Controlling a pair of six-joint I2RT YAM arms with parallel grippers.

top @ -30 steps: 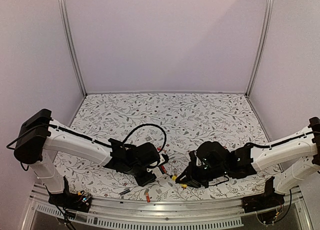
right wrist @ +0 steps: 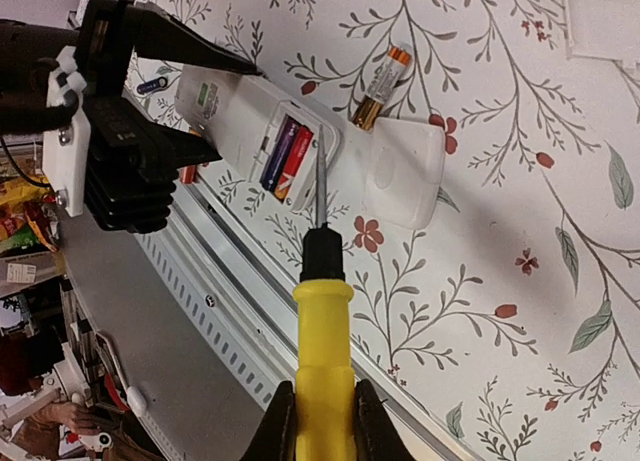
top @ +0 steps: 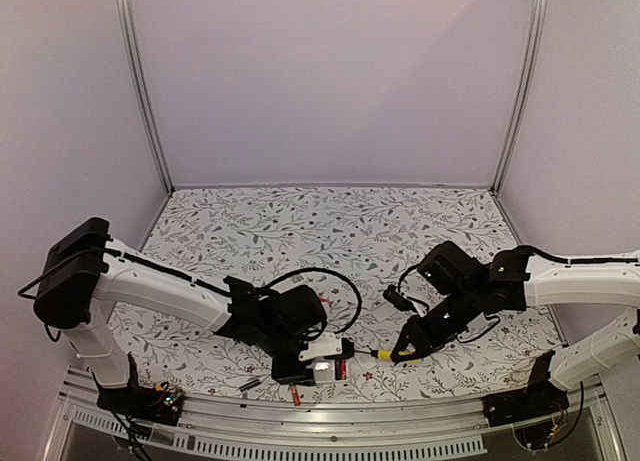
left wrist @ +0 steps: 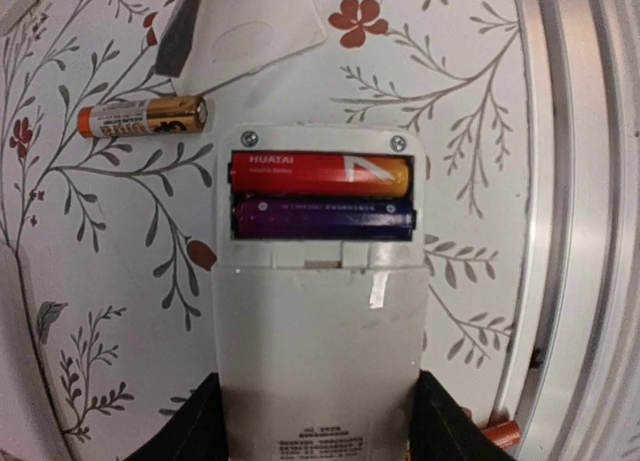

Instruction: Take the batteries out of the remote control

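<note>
My left gripper is shut on the white remote control [left wrist: 320, 331]. Its open compartment holds a red battery [left wrist: 318, 174] and a purple battery [left wrist: 320, 219], seen in the left wrist view. My right gripper is shut on a yellow-handled screwdriver [right wrist: 323, 351]; in the right wrist view the metal tip reaches over the end of the compartment beside the red battery, contact unclear. An orange-gold loose battery [left wrist: 142, 116] lies near the remote, beside a white cover [right wrist: 402, 171].
More loose batteries lie on the floral table [top: 330, 221], near the front. A clear plastic piece [right wrist: 600, 16] lies farther back. The metal front rail [left wrist: 560, 221] runs close by; the back of the table is clear.
My left gripper has moved right and toward the front with the remote. My right gripper has shifted right with the screwdriver, after rising from lower down.
</note>
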